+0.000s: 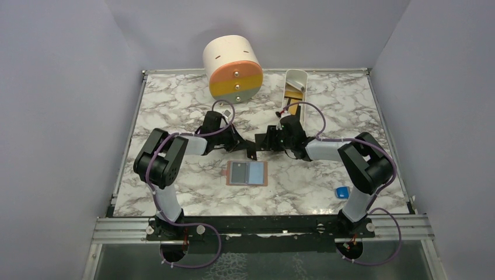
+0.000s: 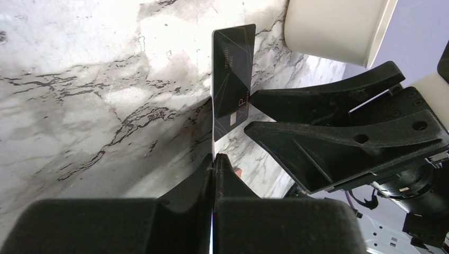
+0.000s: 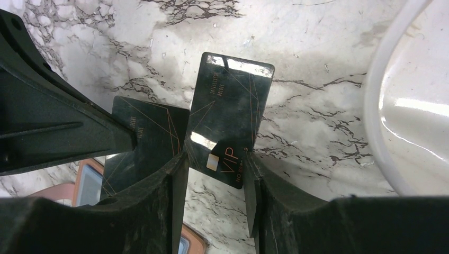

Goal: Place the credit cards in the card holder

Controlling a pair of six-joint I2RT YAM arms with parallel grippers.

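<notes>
One black card lies on the marble between my grippers; another is held on edge in my left gripper. The VIP card (image 3: 227,116) is by my right gripper, which is part open, its fingertips at that card's lower edge. In the right wrist view the other card (image 3: 143,143) is partly behind my left gripper's tips. My left gripper is shut; the other card (image 2: 233,63) stands in front of it in the left wrist view, held between the fingers. The card holder (image 1: 229,182), with grey and blue panels, lies below them in the top view.
A white cylinder (image 1: 230,49) with coloured drawers stands at the back. A narrow white container (image 1: 296,79) is behind my right gripper. A small blue object (image 1: 342,192) lies at front right. Open table lies to the left and right.
</notes>
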